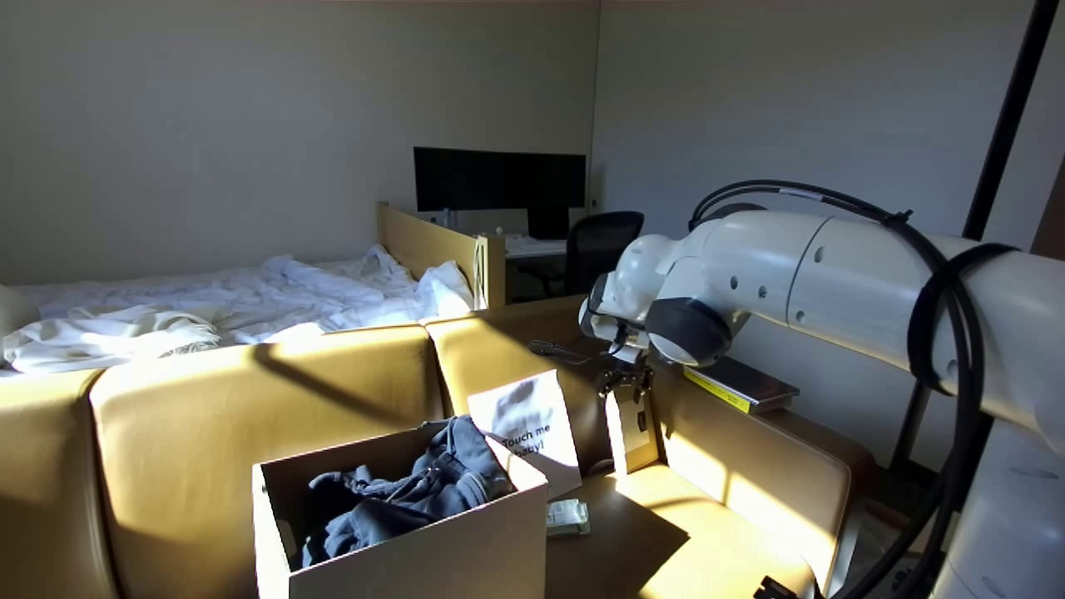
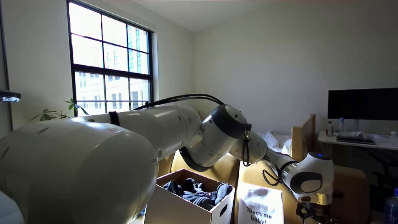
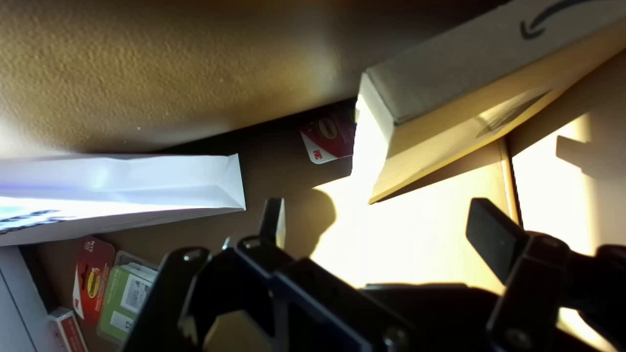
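Observation:
My gripper is open, its two fingers wide apart and nothing held between them. Beyond the fingertips in the wrist view, a cardboard box with a printed arrow [image 3: 458, 76] stands on the couch seat by the backrest. In exterior view 1 the gripper [image 1: 626, 383] is at the top of that narrow box [image 1: 631, 431]; whether they touch, I cannot tell. A white bag lettered "Touch me baby!" [image 1: 529, 429] leans to its left. Dark clothes [image 1: 409, 494] fill a large open box [image 1: 419, 554]. Exterior view 2 shows the gripper [image 2: 317, 216] cut off by the lower edge.
Red packets [image 3: 94, 275] and a green-labelled pack [image 3: 128, 299] lie near the white bag; another red packet [image 3: 331, 138] is tucked by the backrest. A dark, yellow-edged book [image 1: 740, 384] rests on the couch arm [image 1: 759, 479]. The sunlit front seat [image 1: 714, 539] is mostly clear.

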